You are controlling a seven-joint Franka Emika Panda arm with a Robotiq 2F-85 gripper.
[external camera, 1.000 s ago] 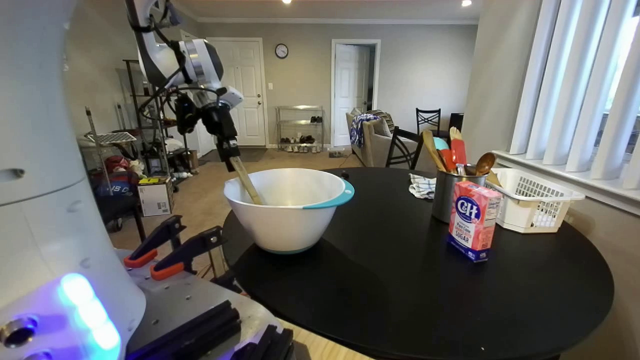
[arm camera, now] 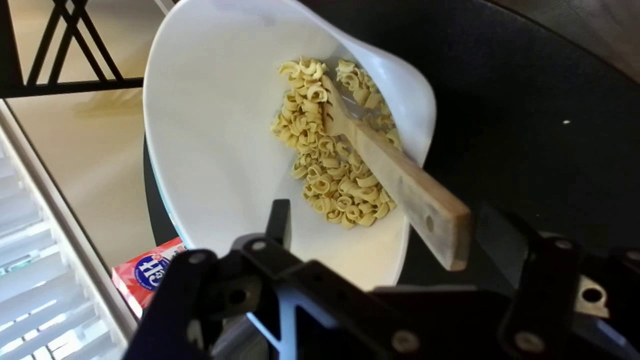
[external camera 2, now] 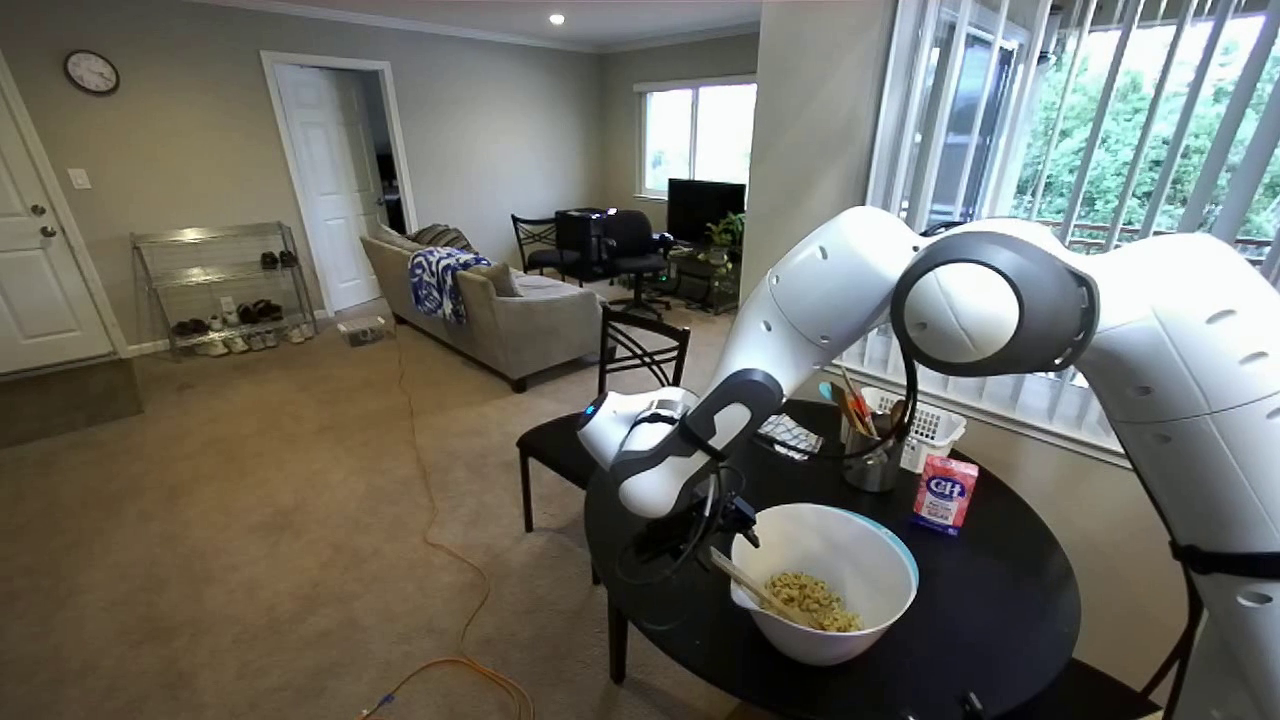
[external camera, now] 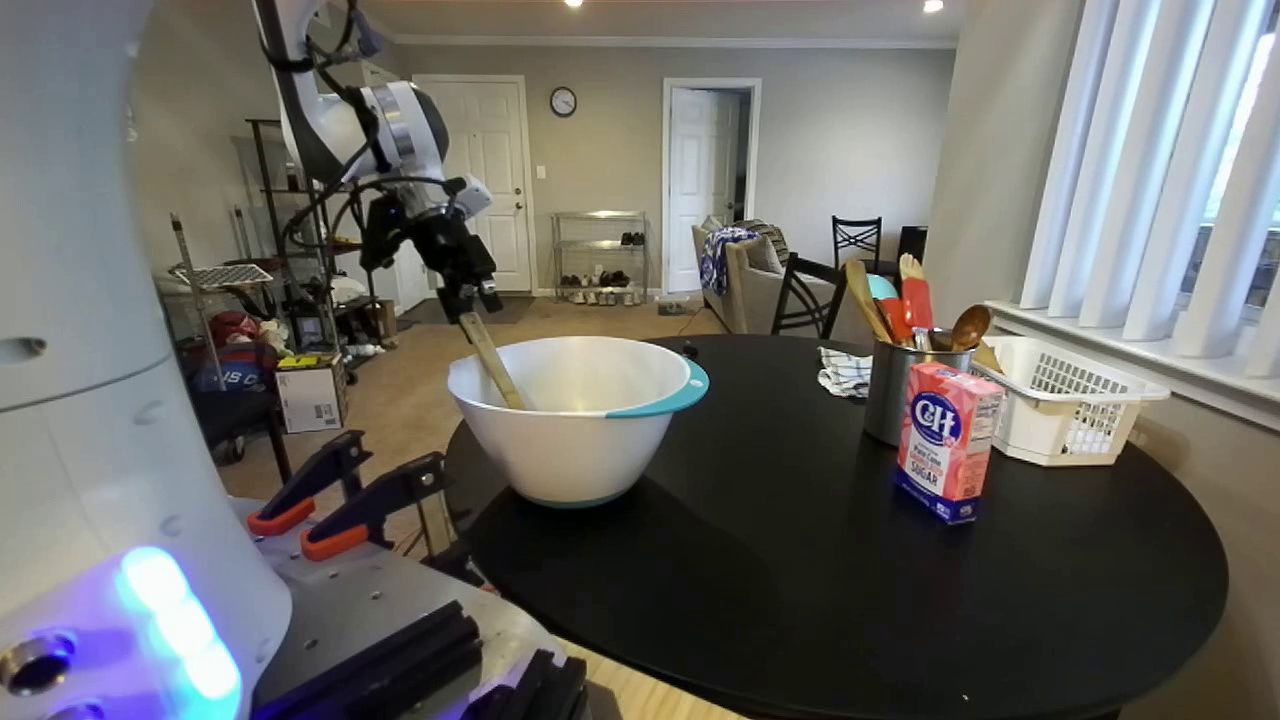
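A white mixing bowl (external camera: 564,450) with a teal handle stands near the edge of the black table. Curled yellow pasta (arm camera: 336,162) lies in its bottom, seen in the wrist view. A wooden utensil (arm camera: 402,174) leans on the bowl's rim, its head in the pasta and its handle end sticking out. My gripper is open at that handle end. In the wrist view one finger (arm camera: 279,223) shows over the bowl on the left, the other to the right of the handle. Nothing is gripped; whether a finger touches the handle I cannot tell.
On the table's right side stand a pink sugar box (external camera: 945,438), a metal pot of utensils (external camera: 890,390) and a white basket (external camera: 1068,408). A checked cloth (external camera: 845,373) lies behind. The table's front and middle are bare.
The gripper has tilted and shifted slightly up and to the right in exterior view 1. The bowl and the wooden utensil look unmoved.
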